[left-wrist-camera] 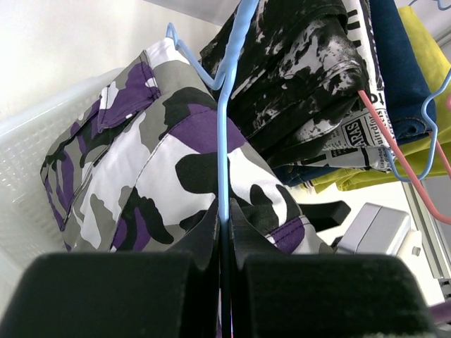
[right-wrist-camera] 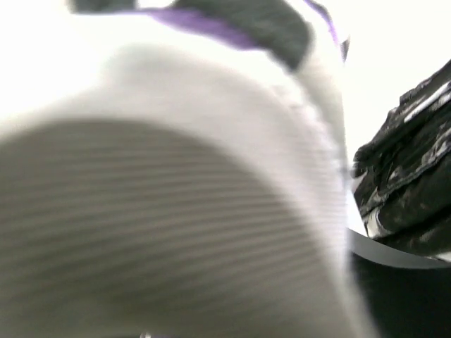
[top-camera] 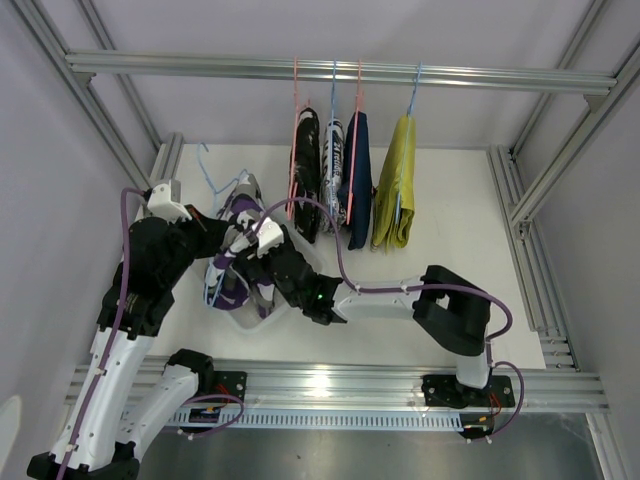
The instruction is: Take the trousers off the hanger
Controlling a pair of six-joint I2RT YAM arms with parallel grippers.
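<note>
Purple, grey and white camouflage trousers [top-camera: 228, 285] hang on a light blue hanger [left-wrist-camera: 232, 56] over a translucent bin [left-wrist-camera: 21, 183]. My left gripper is shut on the hanger's blue rod, which runs up between its fingertips. My right gripper [top-camera: 258, 250] is at the trousers' right side; its wrist view is filled by blurred pale fabric, with a dark finger at lower right, so whether the gripper is open or shut is unclear.
A black patterned garment [top-camera: 305, 170], a printed one [top-camera: 333, 180], navy [top-camera: 357, 180] and yellow trousers [top-camera: 397, 180] hang from the rail [top-camera: 450, 78] to the right. The white floor at right is clear.
</note>
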